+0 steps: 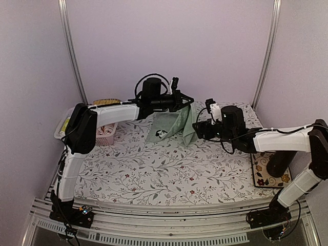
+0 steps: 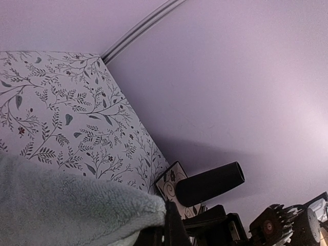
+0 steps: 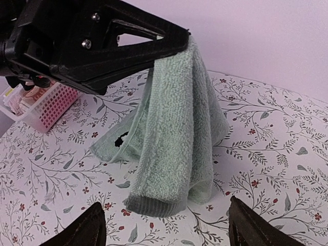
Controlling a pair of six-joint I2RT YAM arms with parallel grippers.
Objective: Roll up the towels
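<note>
A light green towel (image 1: 187, 123) hangs from my left gripper (image 1: 187, 100), which is shut on it high over the surface; its lower part rests on the floral surface, with a black-and-white motif showing. In the right wrist view the towel (image 3: 166, 143) drapes from the left gripper's fingers as a long folded strip. My right gripper (image 1: 200, 130), just right of the hanging towel, has its fingertips (image 3: 87, 230) apart with nothing between them, near the strip's lower end.
A pink-white basket (image 1: 105, 138) with rolled items stands at the back left. A patterned tray (image 1: 261, 177) with a dark cylinder (image 1: 277, 166) sits at the right edge. The front of the surface is clear.
</note>
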